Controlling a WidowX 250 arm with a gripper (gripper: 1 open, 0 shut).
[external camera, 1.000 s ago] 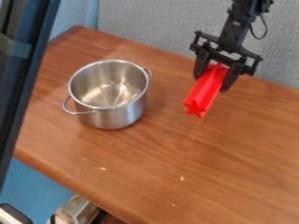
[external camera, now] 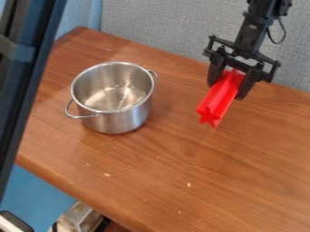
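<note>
My black gripper (external camera: 230, 74) hangs at the upper right, shut on a red star-ended object (external camera: 219, 97), which slants down toward the lower left with its far end low over or near the table; whether it touches the wood I cannot tell. A steel pot (external camera: 111, 98) with two side handles stands on the wooden table (external camera: 182, 181), left of the gripper, apart from the red object. The pot is empty.
A grey padded wall (external camera: 158, 27) runs behind the table. A dark vertical frame stands at the left edge, with blue floor and a metal piece below the table's corner. The table's front and right are clear.
The gripper and red object have moved slightly right and a little downward in the view. The pot has stayed where it was.
</note>
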